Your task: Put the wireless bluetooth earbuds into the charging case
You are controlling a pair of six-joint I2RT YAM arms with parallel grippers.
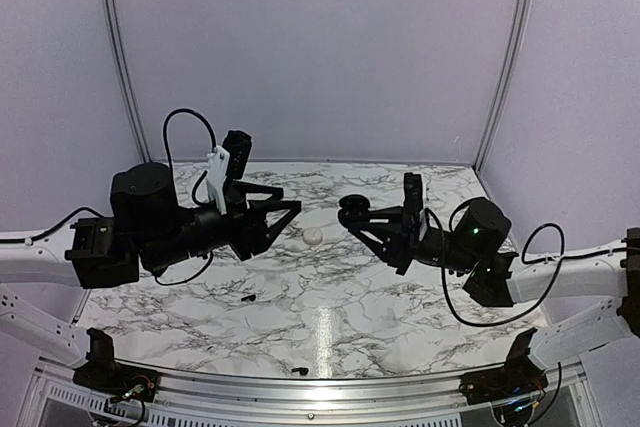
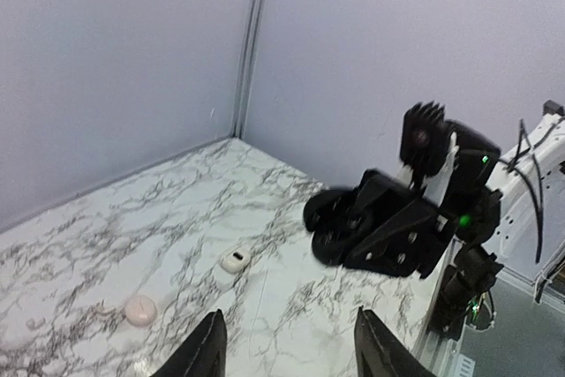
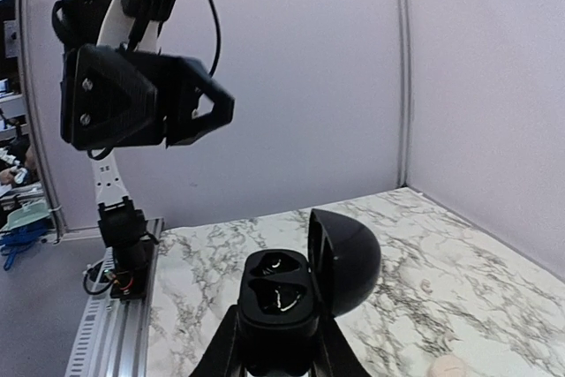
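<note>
A glossy black charging case [image 1: 355,205] with its lid up is held by my right gripper, shut on it. In the right wrist view the case shows two wells facing the camera, with shiny interiors; whether earbuds sit in them I cannot tell. My left gripper is open and raised to the left of the case, with nothing visible between its fingers.
A pale round object [image 1: 312,236] lies mid-table, and a small white object with a dark spot [image 2: 236,260] lies farther right. Small black pieces [image 1: 248,298] lie toward the front. The marble table is otherwise mostly clear.
</note>
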